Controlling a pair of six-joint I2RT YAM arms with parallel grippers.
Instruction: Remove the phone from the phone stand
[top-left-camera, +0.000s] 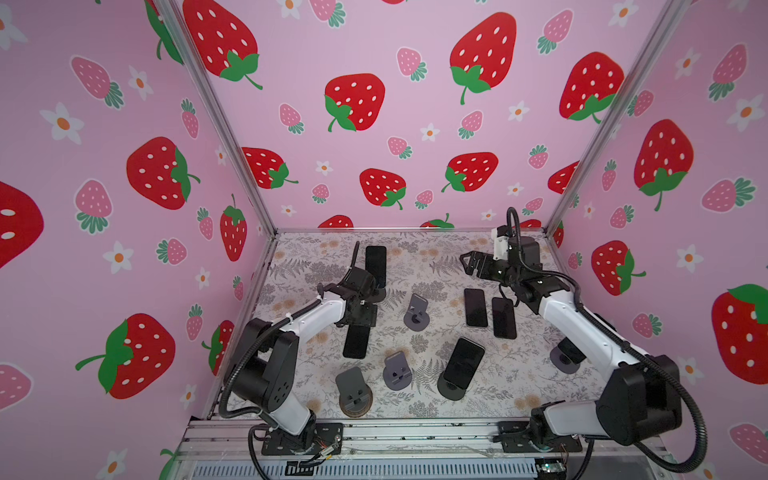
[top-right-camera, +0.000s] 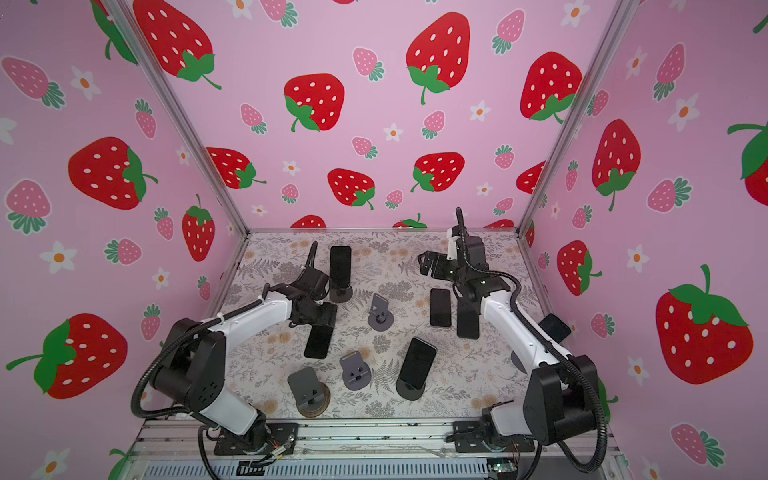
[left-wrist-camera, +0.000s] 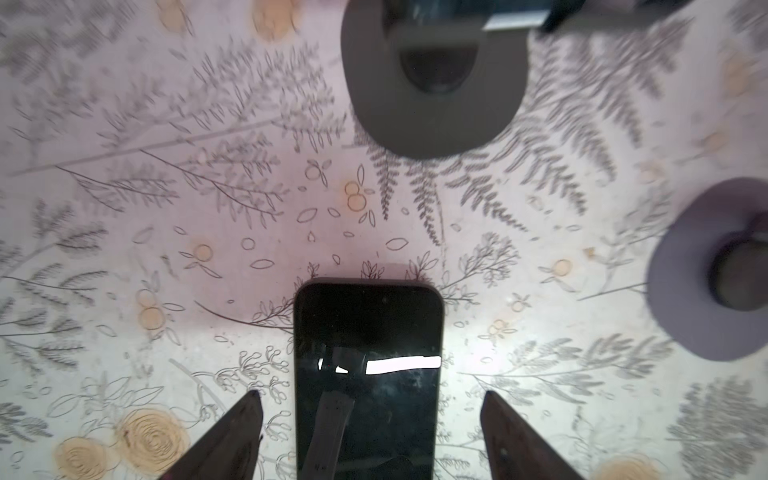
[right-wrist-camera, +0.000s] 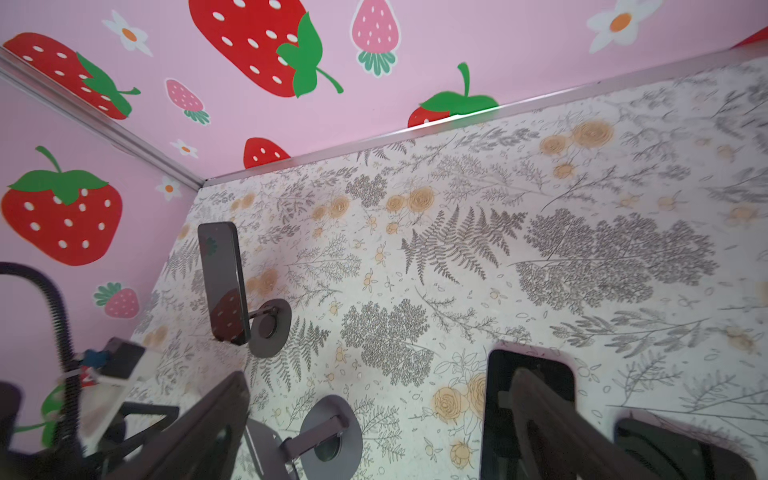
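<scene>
A black phone (left-wrist-camera: 368, 336) lies flat on the table, off any stand. Above it is my left gripper, its fingers (left-wrist-camera: 232, 436) parted on either side of the phone with visible gaps. Just behind, another phone (top-left-camera: 375, 264) leans upright on a dark stand (left-wrist-camera: 436, 120), partly cut off in the left wrist view. My right gripper hovers open over the back right area, holding nothing. Below it two phones (top-left-camera: 475, 308) (top-left-camera: 504, 318) lie flat. At the front centre a large phone (top-left-camera: 464, 363) rests on its round stand (top-left-camera: 451, 389).
Three grey or purple stands (top-left-camera: 353, 389) (top-left-camera: 397, 370) (top-left-camera: 416, 313) show no black phone on them. Near the right arm, another phone (top-right-camera: 554, 327) leans on a stand at the right edge. Bare table (top-left-camera: 436, 264) lies between the arms at the back.
</scene>
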